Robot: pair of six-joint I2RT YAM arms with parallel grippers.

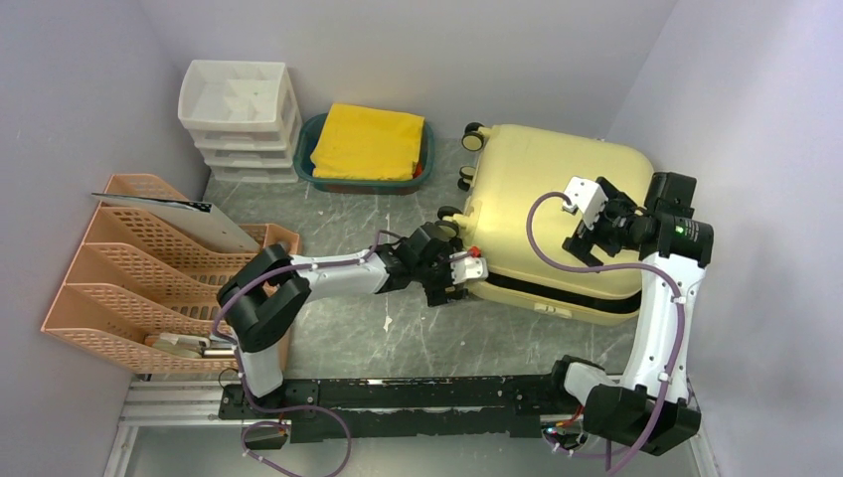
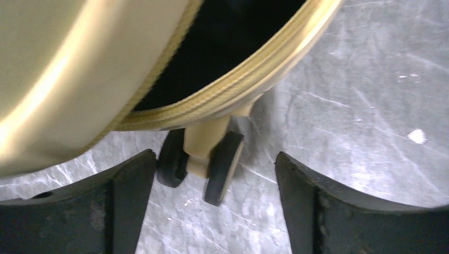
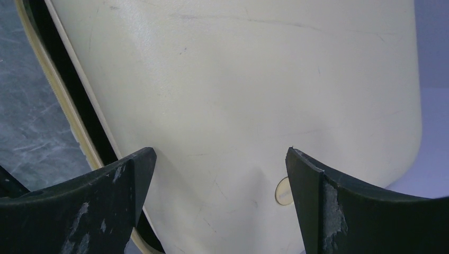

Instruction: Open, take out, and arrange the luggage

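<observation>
A large pale-yellow suitcase [image 1: 567, 219] lies on the grey floor at the right of the top view, its near edge gaping along a dark slit. Its black wheels [image 2: 225, 164] point left. By the near left corner is my left gripper [image 1: 452, 283]; in the left wrist view its black fingers [image 2: 312, 206] stand apart around bare floor, just short of the wheels, holding nothing. My right gripper [image 1: 587, 224] hovers above or rests on the lid; contact cannot be told. Its fingers [image 3: 339, 211] are spread wide over the smooth shell, with nothing between them. What is inside the suitcase is hidden.
An orange divided organizer [image 1: 109, 253] stands at the left, with a white drawer unit [image 1: 239, 134] behind it. A green bin [image 1: 348, 186] holds folded yellow cloth. Walls close in at the back and right. Floor between organizer and suitcase is free.
</observation>
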